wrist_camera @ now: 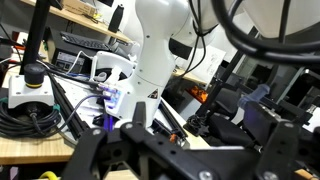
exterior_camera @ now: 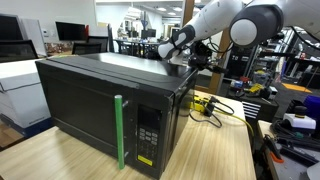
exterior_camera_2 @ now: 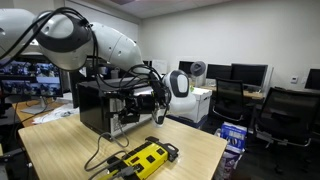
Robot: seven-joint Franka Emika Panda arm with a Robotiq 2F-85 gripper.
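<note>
A large black microwave (exterior_camera: 95, 100) with a green strip handle (exterior_camera: 119, 132) stands on the wooden table in exterior view 1, its door shut. In exterior view 2, the dark gripper (exterior_camera_2: 128, 110) hangs above the table, beside the microwave (exterior_camera_2: 96, 98) and behind a yellow and black device (exterior_camera_2: 145, 160). The fingers are small and dark there; they appear open, and no object shows held. Dark gripper parts fill the bottom of the wrist view, where the fingertips are hard to make out.
The yellow device (exterior_camera: 206, 103) lies past the microwave's right end, with loose cables around it. Bare wooden table (exterior_camera_2: 195, 146) shows to its right in exterior view 2. Office chairs (exterior_camera_2: 232, 104) and a blue box (exterior_camera_2: 232, 140) stand beyond the table.
</note>
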